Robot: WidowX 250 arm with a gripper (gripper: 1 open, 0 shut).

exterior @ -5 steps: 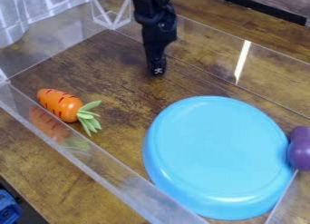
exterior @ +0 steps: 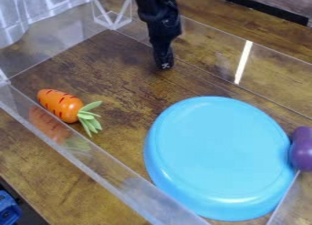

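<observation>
My dark gripper (exterior: 161,61) hangs at the top middle, low over the wooden floor of the clear-walled tray; whether it is open or shut is unclear. An orange toy carrot (exterior: 61,105) with green leaves lies at the left, well apart from the gripper. A large light blue plate (exterior: 217,158) takes up the lower right, and a purple object (exterior: 301,148), partly cut off, sits at its right side.
Clear walls (exterior: 122,192) run round the wooden area. The middle of the floor (exterior: 134,101) between carrot, gripper and plate is bare. A small blue item (exterior: 6,209) shows at the lower left corner, outside the wall.
My gripper has shifted very slightly; the carrot, plate and purple object are unchanged.
</observation>
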